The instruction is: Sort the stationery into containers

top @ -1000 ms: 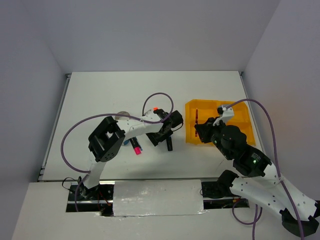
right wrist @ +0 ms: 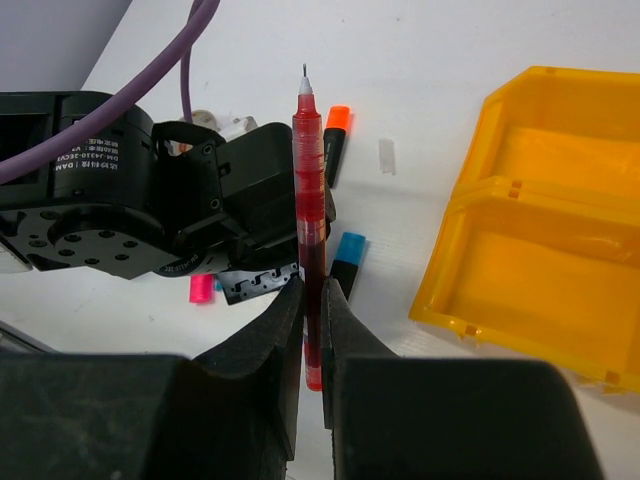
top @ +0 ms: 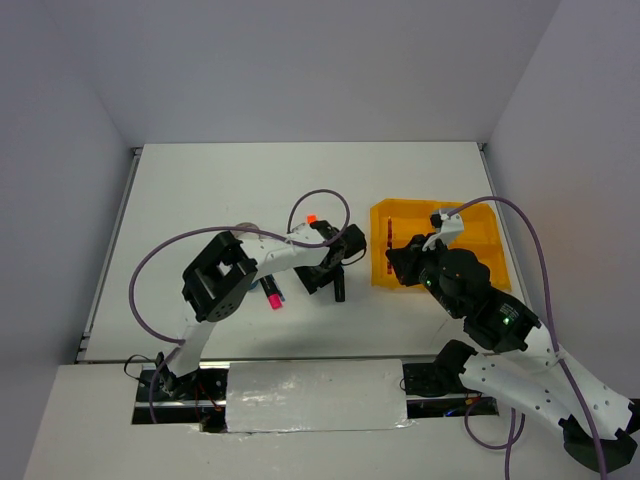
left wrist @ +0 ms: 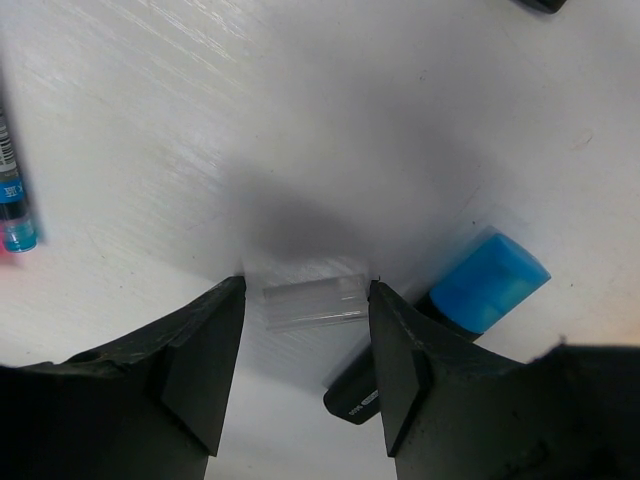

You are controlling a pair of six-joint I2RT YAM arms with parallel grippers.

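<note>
My left gripper is low on the table, part open, its fingertips either side of a small clear plastic piece [left wrist: 315, 301]. A blue-capped black marker [left wrist: 483, 283] lies beside its right finger. My right gripper is shut on a red pen [right wrist: 308, 170], held upright in front of the yellow two-compartment container [right wrist: 540, 265]; in the top view it appears over that container's left side [top: 390, 245]. An orange-capped marker [right wrist: 335, 128] and a pink-capped marker [top: 274, 300] also lie on the table.
A second clear piece [right wrist: 387, 155] lies near the orange marker. Several other items are partly hidden behind the left arm. The back and left of the white table [top: 200, 175] are clear.
The left arm has shifted very slightly rightward and down in the top view. The right gripper with the red pen has moved slightly left.
</note>
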